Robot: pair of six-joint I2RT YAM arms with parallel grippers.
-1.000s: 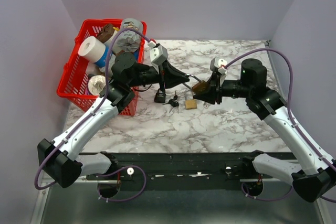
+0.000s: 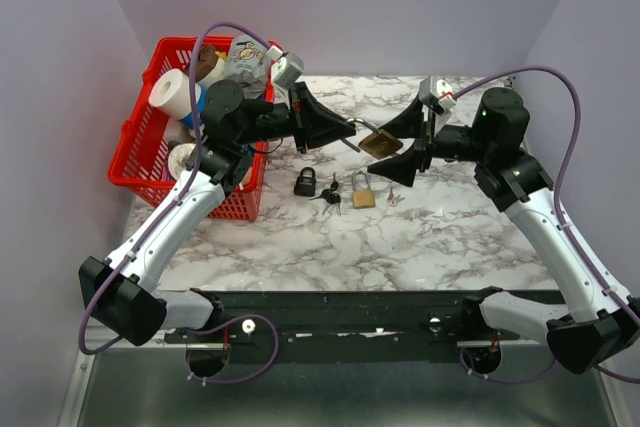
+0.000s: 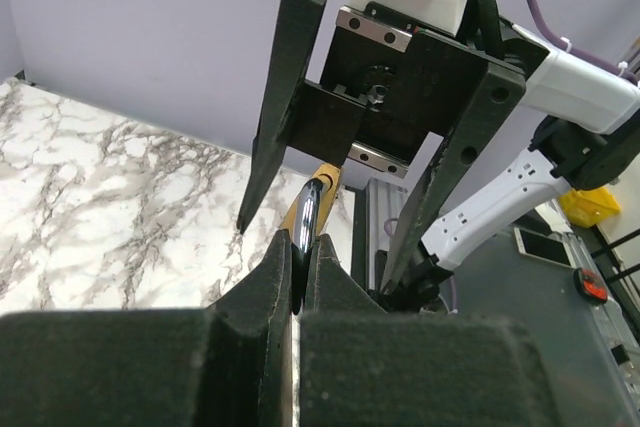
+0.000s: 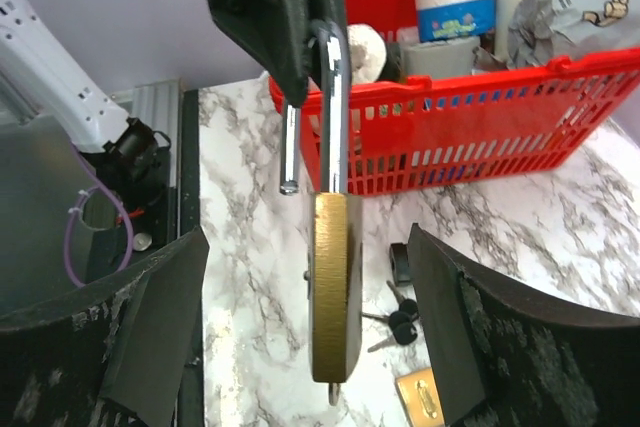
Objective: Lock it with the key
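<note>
A brass padlock [image 2: 381, 143] hangs in the air between the two arms. My left gripper [image 2: 350, 131] is shut on its long steel shackle [image 4: 333, 117]; the short leg ends free, apart from the brass body, so the lock stands open. In the right wrist view, the fingers [image 4: 165, 302] of my right gripper stand apart on either side of the body, with gaps on both sides. Dark-headed keys [image 2: 331, 194] lie on the marble table, and a small silver key bunch [image 2: 394, 197] lies farther right. Neither gripper holds a key.
On the table rest a black padlock [image 2: 305, 183] and a second brass padlock [image 2: 363, 198]. A red basket [image 2: 238, 205] full of rolls and packages stands at the left. The front and right of the marble top [image 2: 450, 247] are clear.
The right gripper's fingers have spread away from the padlock body they closed around earlier. The left gripper has shifted slightly left, still on the shackle. The keys on the table have not moved.
</note>
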